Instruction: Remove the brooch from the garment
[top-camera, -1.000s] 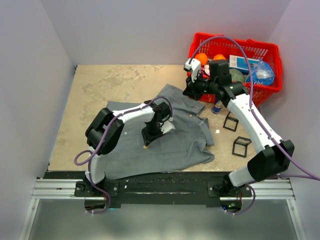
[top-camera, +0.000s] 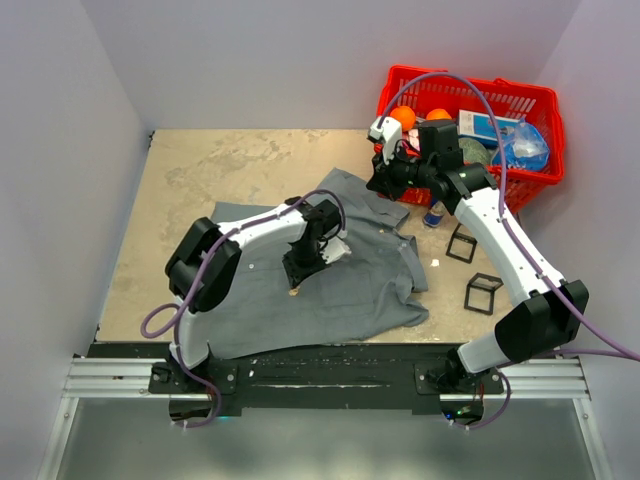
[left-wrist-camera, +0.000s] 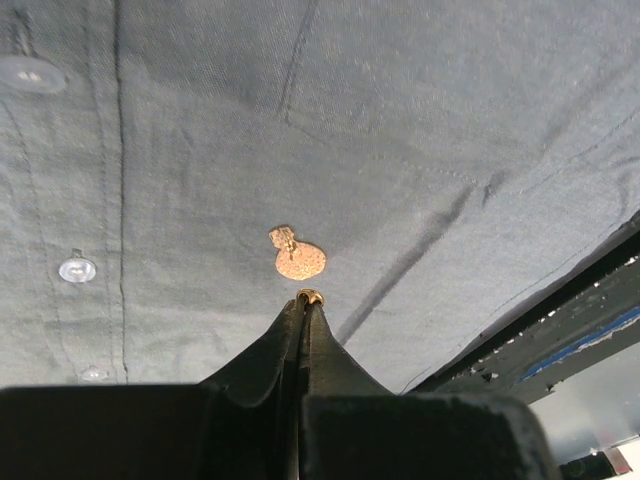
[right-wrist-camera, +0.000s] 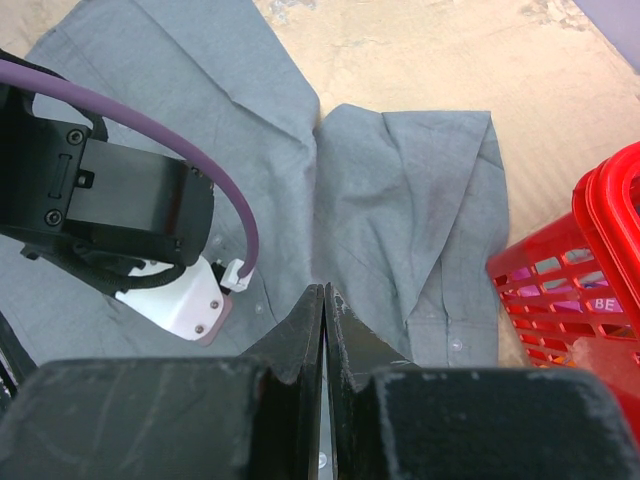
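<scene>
The grey garment (top-camera: 330, 305) lies spread over the table, with the small copper-gold brooch (left-wrist-camera: 300, 260) on its cloth. In the left wrist view my left gripper is shut just beside the brooch. A small gold bit shows right at its fingertips, pinched there. My right gripper is shut with nothing showing between its fingers. It hangs higher up, over the garment's far right part near the basket.
A red basket (right-wrist-camera: 610, 250) with oranges and packages stands at the back right. Two dark frames (top-camera: 481, 295) and a can (top-camera: 434, 214) sit on the right. Clear buttons (left-wrist-camera: 77, 267) line the garment. Bare table (top-camera: 215, 165) shows at the back left.
The left arm has shifted very slightly to the left at its elbow, its gripper staying by the brooch. The right arm has not moved.
</scene>
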